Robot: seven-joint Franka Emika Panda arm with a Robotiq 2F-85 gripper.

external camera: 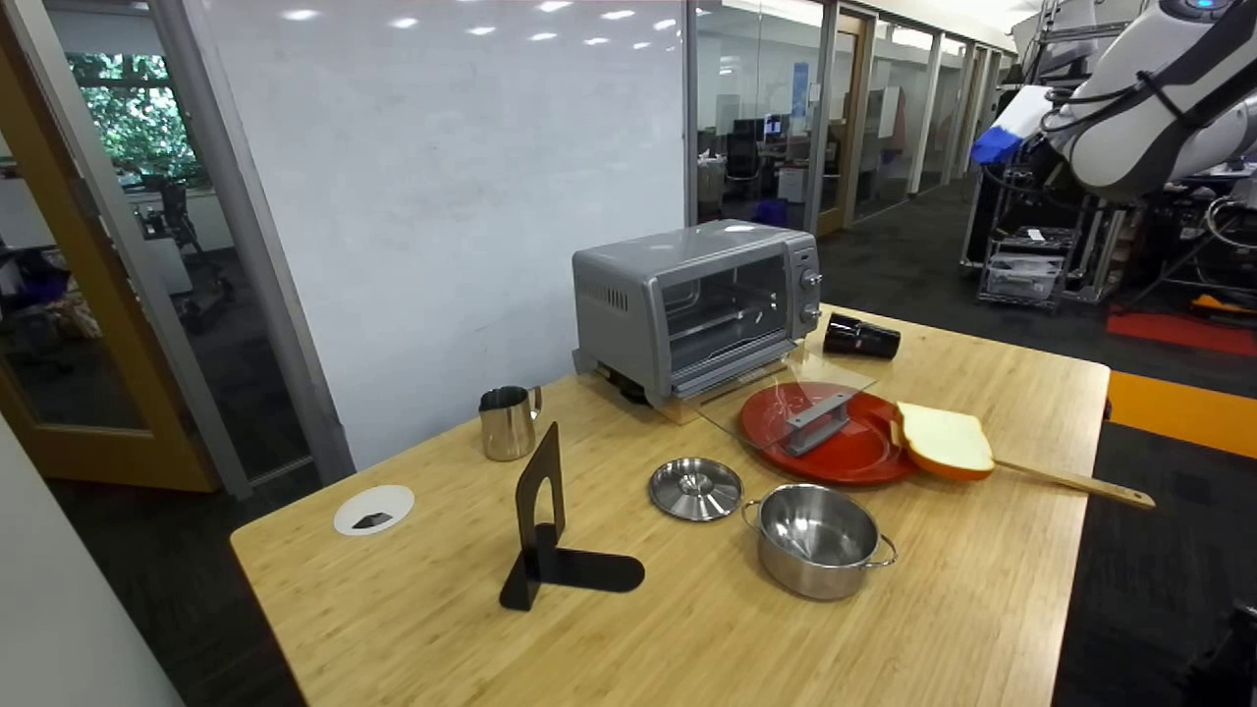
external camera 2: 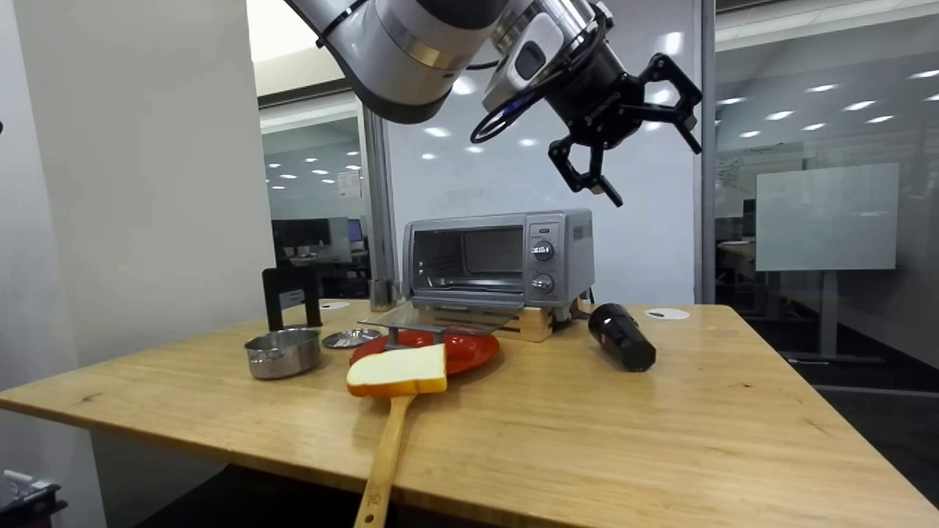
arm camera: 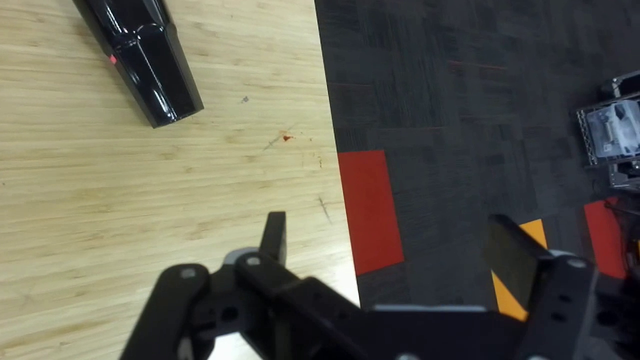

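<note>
My gripper (external camera 2: pixel 658 177) hangs high above the right part of the table in exterior view 2, its fingers spread wide with nothing between them. In the wrist view the gripper straddles the table edge from above, with one finger over wood and the other over the floor. A slice of bread (external camera: pixel 946 441) rests on a wooden spatula (external camera: pixel 1078 481) at the rim of a red plate (external camera: pixel 878 454). The toaster oven (external camera: pixel 707 308) has its glass door (external camera 2: pixel 440 317) lowered over the plate. A black cylindrical object (external camera 2: pixel 621 337) lies on its side, right of the oven.
A steel pot (external camera: pixel 819 542), its lid (external camera: pixel 695 489), a metal pitcher (external camera: pixel 508 424) and a black bookend (external camera: pixel 542 518) stand across the table. The spatula handle overhangs the front edge. In exterior view 2, the far right of the table (external camera 2: pixel 704 422) is clear.
</note>
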